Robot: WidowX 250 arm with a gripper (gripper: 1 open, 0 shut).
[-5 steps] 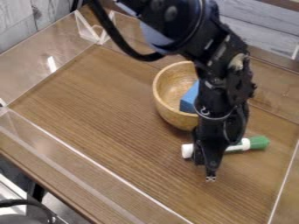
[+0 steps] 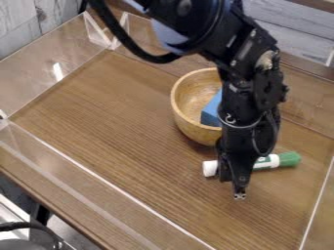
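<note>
My black gripper point(image 2: 239, 187) reaches down in the right half of the view, shut, with its tips low over the wooden tabletop just in front of a white and green cylinder point(image 2: 280, 159). The cylinder lies crosswise behind the fingers, which hide its middle; nothing shows held between them. Behind the arm stands a wooden bowl point(image 2: 186, 100) with a blue object point(image 2: 212, 111) inside, partly hidden by the arm.
The tabletop point(image 2: 98, 137) is clear across the left and front. Raised clear edges run along the left, and a pale wall is at the back.
The gripper has shifted very slightly, staying low by the cylinder. The other things look unmoved.
</note>
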